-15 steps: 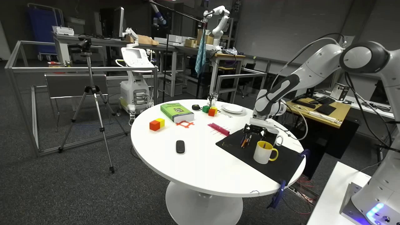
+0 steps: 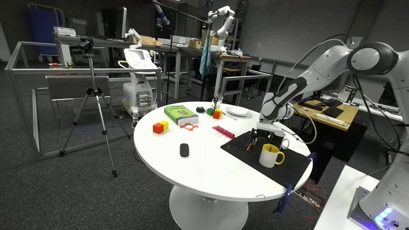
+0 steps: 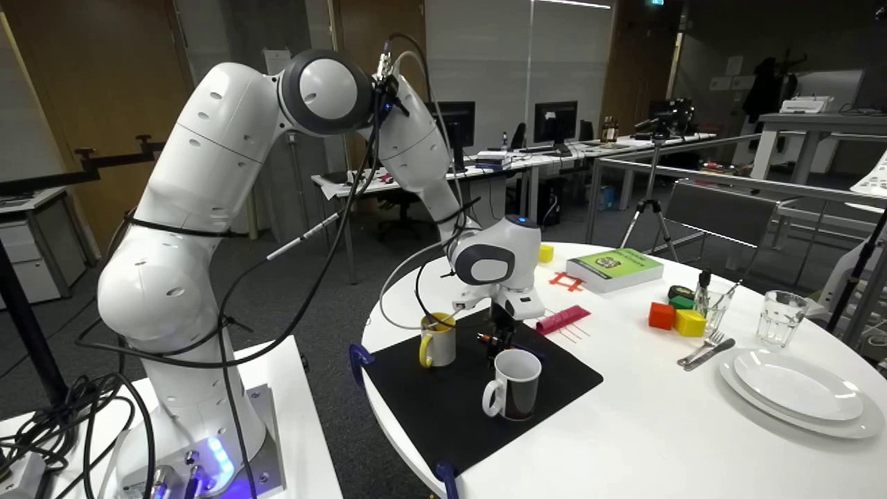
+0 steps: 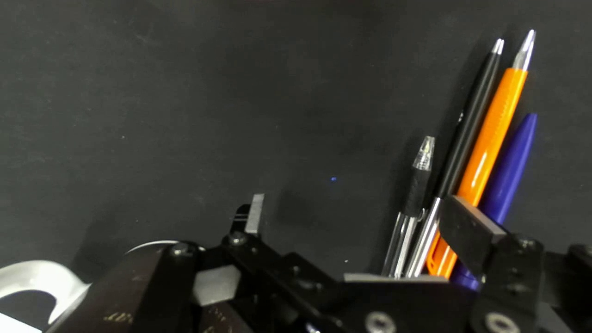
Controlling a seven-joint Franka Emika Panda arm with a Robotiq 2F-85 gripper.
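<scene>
Over the black mat (image 2: 283, 168) my gripper stands open, its two fingers wide apart. Several pens lie side by side on the mat in the wrist view: a clear pen with a black grip (image 4: 417, 191), a black pen (image 4: 471, 122), an orange pen (image 4: 496, 130) and a blue pen (image 4: 508, 172). The right finger (image 4: 469, 222) overlaps the orange and blue pens in this view; whether it touches them I cannot tell. Bare mat shows by the left finger (image 4: 255, 213). The pens' lower ends are partly hidden by the gripper.
A white mug with a dark front (image 3: 517, 382) stands close beside the gripper. The white mug with yellow inside (image 2: 268, 156) holds a pen-like item. Plates (image 3: 798, 387), cutlery (image 3: 707, 351), cubes (image 3: 662, 316) and a green book (image 3: 615, 267) are farther off.
The gripper has come slightly lower and shifted a little to the right in exterior view 1. Mugs and other table objects look unmoved.
</scene>
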